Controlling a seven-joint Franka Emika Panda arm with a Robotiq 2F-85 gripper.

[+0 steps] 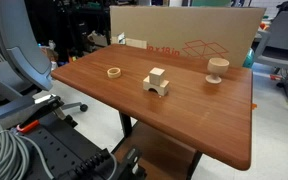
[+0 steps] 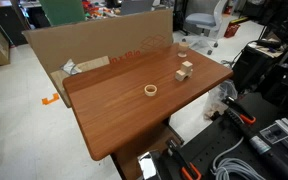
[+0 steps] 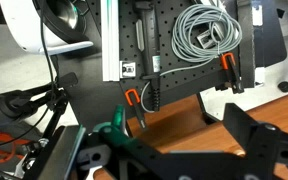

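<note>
My gripper is open in the wrist view, its two dark fingers wide apart at the lower left and lower right with nothing between them. Neither exterior view shows its fingertips clearly. On the brown table stand pale wooden blocks, one cube resting on a notched lower piece. To their left lies a small wooden ring, flat on the surface. A pale cup is near the table's far right side. In the second exterior view, the ring lies apart from the blocks, with the cup beyond them.
A cardboard panel stands along the table's far side. Looped grey cable lies on the dark base under the wrist camera. In the wrist view, the tabletop's edge shows below the base. Much of the tabletop is bare.
</note>
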